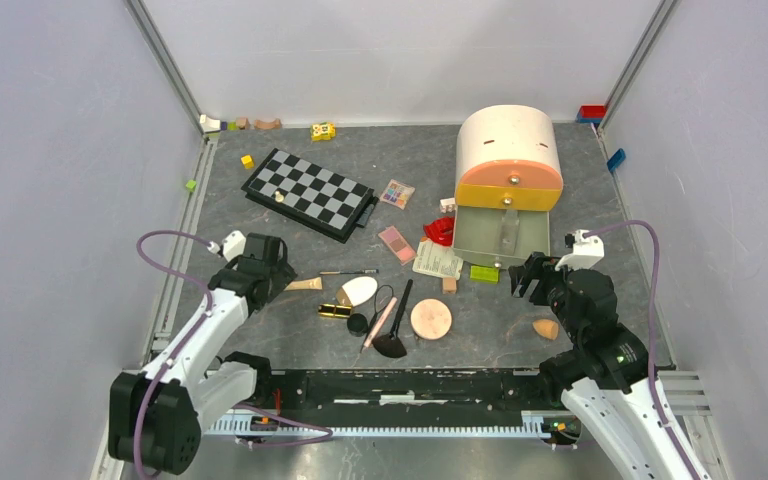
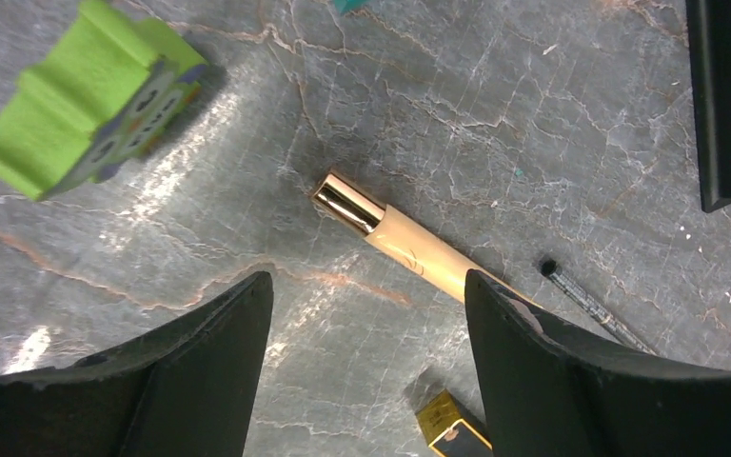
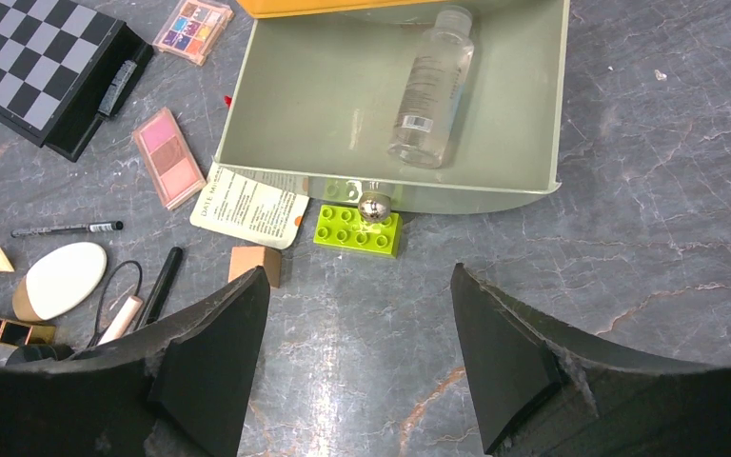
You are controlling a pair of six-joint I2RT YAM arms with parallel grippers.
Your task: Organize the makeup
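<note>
A peach tube with a gold cap [image 2: 409, 248] lies below my open left gripper, nothing between its fingers. My right gripper hangs with fingers apart, empty, facing the makeup box's pulled-out drawer [image 3: 295, 95], which holds a clear bottle [image 3: 428, 95]. The pink palette [image 3: 169, 157], eyeshadow palette [image 3: 193, 29], white oval [image 3: 65, 279], gold lipstick [image 1: 335, 311], black fan brush [image 1: 392, 340], round compact [image 1: 431, 318], black jar [image 1: 357, 324], pencil [image 3: 67, 228] and beige sponge [image 1: 545, 328] lie loose on the table.
A chessboard [image 1: 310, 190] lies at the back left. A green toy brick [image 3: 357, 228], wooden block [image 3: 255, 257], card [image 3: 238, 209] and red item [image 1: 439, 230] are near the drawer. A green toy [image 2: 76, 105] is near my left gripper. The table's right side is fairly clear.
</note>
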